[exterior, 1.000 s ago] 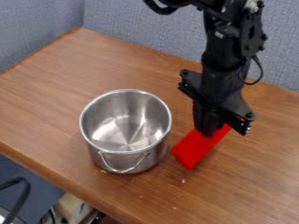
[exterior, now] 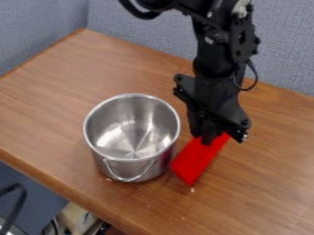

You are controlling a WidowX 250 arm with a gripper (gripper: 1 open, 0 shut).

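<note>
A red flat rectangular object [exterior: 197,162] lies on the wooden table just right of a steel pot [exterior: 130,138] with a wire handle. My black gripper [exterior: 211,128] is over the far end of the red object, pointing down. Its fingers partly hide that end, and I cannot tell whether they grip it.
The wooden table [exterior: 73,83] is clear at the back left and at the right. A grey padded wall runs along the back. At the lower left, beyond the table edge, are dark cables.
My gripper has moved a little to the left, toward the pot. The red object has shifted slightly left with it, now closer beside the pot.
</note>
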